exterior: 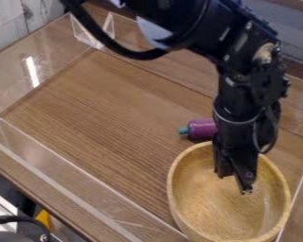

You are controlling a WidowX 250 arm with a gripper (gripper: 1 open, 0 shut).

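Note:
A wide, shallow tan bowl (227, 206) sits at the lower right of the wooden table. My black gripper (234, 168) hangs over the bowl's far part, its tips pointing down, apparently shut with nothing seen between them. Just behind the bowl a purple object (199, 129) with a small green end lies on the table, partly hidden by the gripper.
The wooden table (91, 113) is clear across the middle and left. A clear bracket-like piece (91, 28) stands at the back left. Clear walls border the table, and cables show at the lower left.

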